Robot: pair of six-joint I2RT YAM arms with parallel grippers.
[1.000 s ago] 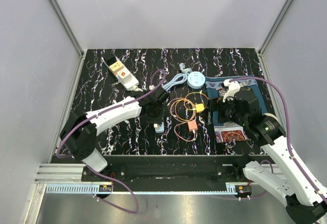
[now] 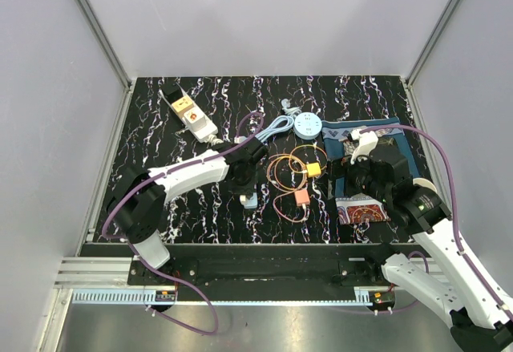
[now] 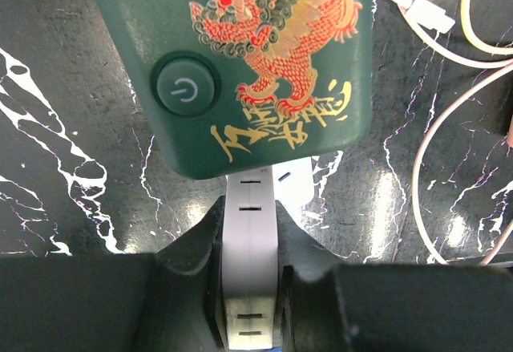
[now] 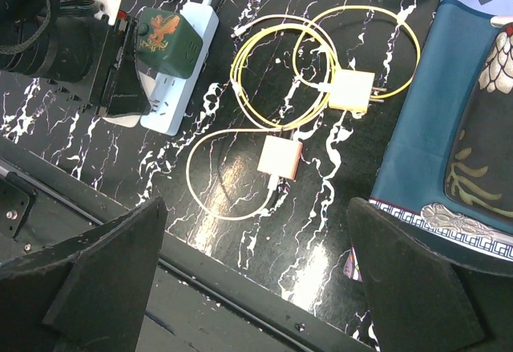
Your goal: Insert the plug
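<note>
My left gripper is shut on a slim white plastic piece (image 3: 249, 208) with slots, beside a dark green box (image 3: 172, 43) bearing a red dragon and a power symbol. In the right wrist view that green box (image 4: 170, 43) sits at a white power strip (image 4: 176, 91); whether anything is inserted cannot be told. My right gripper stands open over the right side, nothing between its fingers.
An orange plug (image 4: 279, 158) and a yellow one (image 4: 350, 90) with looped cables lie on the black marble table. A round white device (image 2: 308, 125), another strip (image 2: 192, 115) and a blue mat (image 4: 413, 151) surround them.
In the top view the arms have shifted very slightly; objects on the table look unmoved.
</note>
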